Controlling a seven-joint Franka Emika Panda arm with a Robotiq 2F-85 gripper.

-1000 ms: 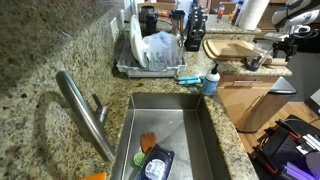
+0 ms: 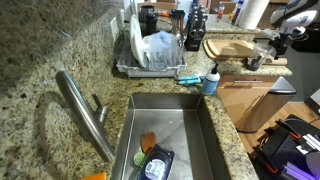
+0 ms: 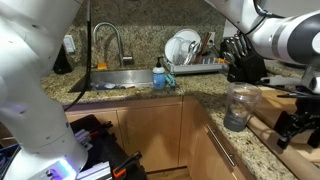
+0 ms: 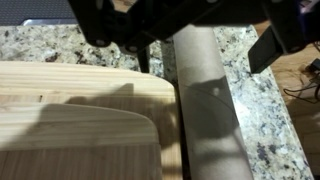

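In the wrist view a long grey-brown cylinder (image 4: 208,110) runs away from the camera along the edge of the wooden boards. My gripper stands open, one dark finger to either side of the cylinder's far part; whether they touch it cannot be told. At the right end of the counter, my gripper (image 2: 277,47) is small and dark in exterior view 1. In exterior view 2 the gripper (image 3: 292,126) is at the right edge, to the right of a clear pitcher (image 3: 240,106).
Wooden cutting boards (image 4: 80,105) lie immediately left of the cylinder. A dish rack (image 2: 150,62), a blue bottle (image 2: 211,82) and a sink (image 2: 200,125) are farther along the counter. Bare speckled counter (image 3: 205,115) lies left of the pitcher.
My gripper has shifted a little left along the right end of the counter, closer to the clear pitcher. The other objects have not visibly moved.
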